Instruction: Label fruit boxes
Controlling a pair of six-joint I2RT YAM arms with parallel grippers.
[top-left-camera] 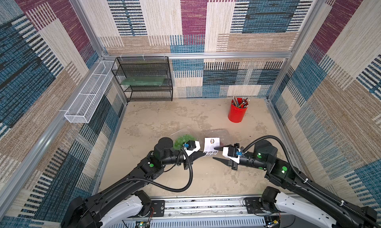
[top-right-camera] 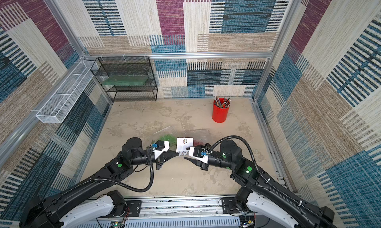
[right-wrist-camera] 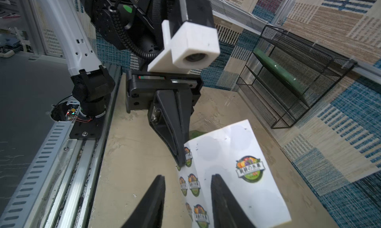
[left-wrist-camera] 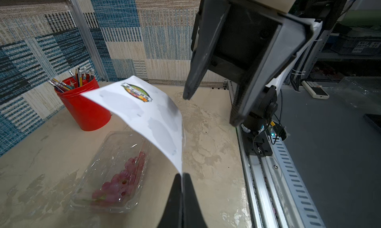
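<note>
My left gripper is shut on a bent white sheet of fruit-logo labels (right-wrist-camera: 242,192) at its fingertips, with the sheet standing up from them. My right gripper (top-left-camera: 215,153) is open right beside the sheet, its fingertips (right-wrist-camera: 216,182) near the printed labels; whether they touch is unclear. Behind the grippers lie two clear plastic boxes, one with red grapes (left-wrist-camera: 119,182) on the right, one with green grapes (top-left-camera: 183,141) on the left, the latter partly hidden by my left arm.
A red cup (top-left-camera: 237,112) of pens stands at the back right. A black mesh rack (top-left-camera: 142,95) with a green board is at the back left, a white wire basket (top-left-camera: 89,93) on the left wall. The back middle of the table is clear.
</note>
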